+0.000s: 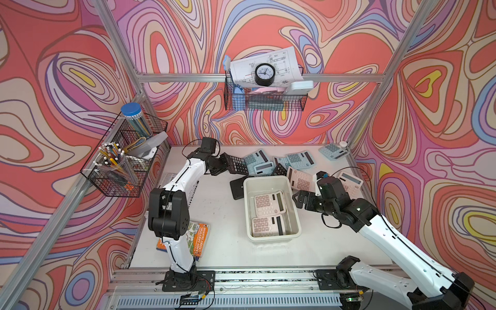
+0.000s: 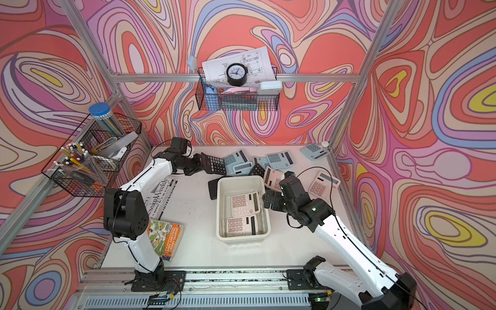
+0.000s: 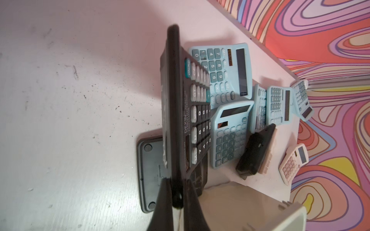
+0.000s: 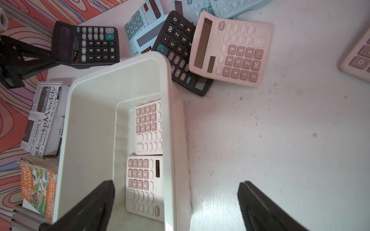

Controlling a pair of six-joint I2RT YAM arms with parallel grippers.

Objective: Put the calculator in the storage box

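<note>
A black calculator (image 3: 197, 111) is tilted steeply up from the table, its edge pinched by my left gripper. In the top left view this calculator (image 1: 238, 165) stands at the back, left of the blue calculators. Centre front is the off-white storage box (image 1: 247, 211), holding a pink calculator (image 1: 267, 204) towards the back and another pink calculator (image 1: 265, 225) towards the front. Over the box's right wall, my right gripper is open, with nothing gripped; the wall runs below the gap between its fingers.
A face-down black calculator (image 3: 151, 173) lies left of the box's back end. Several blue calculators (image 1: 256, 159) crowd the back. Behind the box's right side are a black calculator (image 4: 179, 50) and a pink calculator (image 4: 231, 48). Books (image 1: 199, 240) lie front left.
</note>
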